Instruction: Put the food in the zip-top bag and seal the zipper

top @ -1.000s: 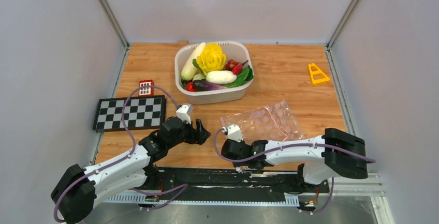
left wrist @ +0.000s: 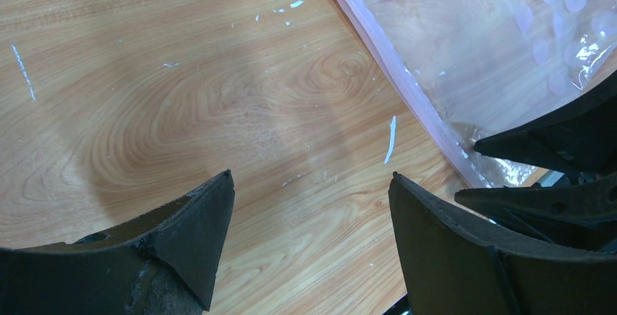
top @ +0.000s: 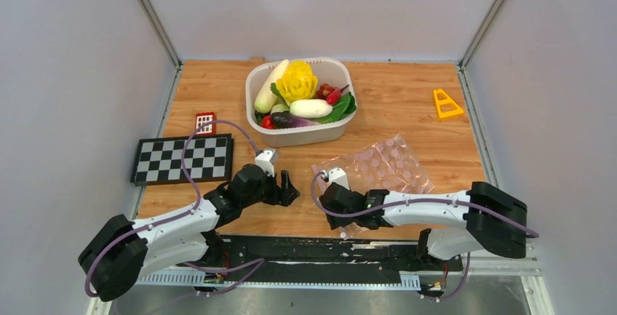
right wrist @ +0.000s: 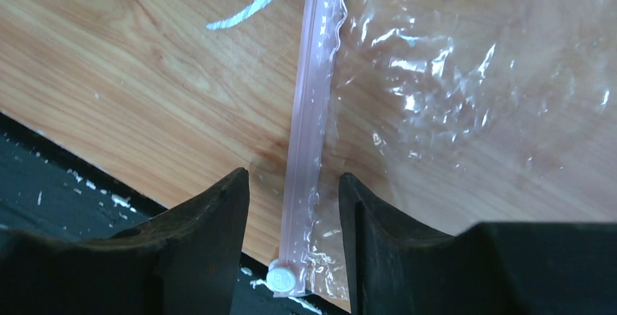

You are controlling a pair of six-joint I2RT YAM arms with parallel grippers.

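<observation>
A clear zip top bag [top: 393, 166] with pale dots lies flat on the right of the table. Its zipper strip [right wrist: 313, 60] has a white slider [right wrist: 281, 278] at the near end. My right gripper is open over that strip, one finger on either side. My left gripper stands open over bare wood left of the bag, with the right gripper's dark fingers at the right edge of its view. The food [top: 298, 82], a pile of vegetables including squash, eggplant and peppers, sits in a white bin [top: 305, 134] at the back center.
A checkered board [top: 182, 161] lies at the left, with a small red object [top: 205, 124] behind it. A yellow triangular piece [top: 449, 108] is at the back right. A dark strip [top: 291, 246] runs along the table's front edge.
My left arm has moved slightly rightward. My right gripper moved right and back. The bag's far edge appears shifted backward from a second ago.
</observation>
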